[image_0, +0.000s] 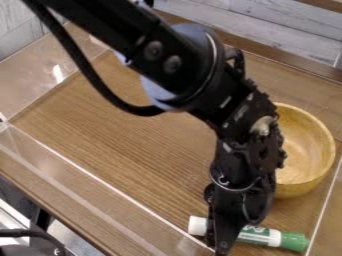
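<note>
My black gripper (225, 236) reaches down at the lower right, its fingertips round a white and green tube (278, 238) that lies horizontally near the front edge of the wooden table. The fingers appear closed on the tube's left part, though the arm hides part of the contact. A yellow wooden bowl (313, 145) stands just behind, partly covered by the arm.
The wooden tabletop (107, 140) is clear on the left and centre. A raised back edge and white plank wall run along the top. A black cable hangs from the arm, and a dark object (27, 235) sits at the bottom left.
</note>
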